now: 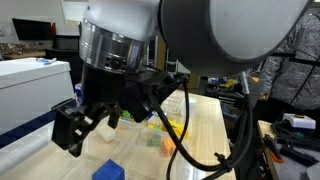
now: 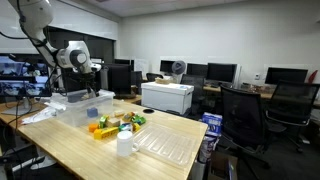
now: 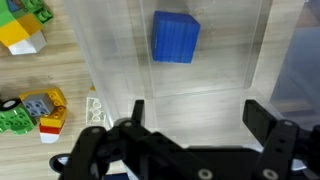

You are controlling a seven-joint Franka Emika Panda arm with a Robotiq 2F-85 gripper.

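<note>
Inside a clear plastic bin (image 3: 115, 60) lies a blue block (image 3: 174, 37), near the top middle of the wrist view. The same blue block (image 1: 108, 171) shows at the bottom of exterior view 1. My gripper is open above the bin, its two dark fingers well apart at the lower edge of the wrist view with nothing between them. The block sits beyond the fingertips and apart from them. In exterior view 2 the gripper (image 2: 93, 68) hangs over the bin at the left end of the table.
Several coloured toy pieces (image 3: 38, 112) lie on the table beside the bin. A white cylinder (image 2: 125, 143) and a pale tray (image 2: 168, 145) stand farther along the table (image 2: 110, 165). A white box (image 2: 167, 96) is behind it.
</note>
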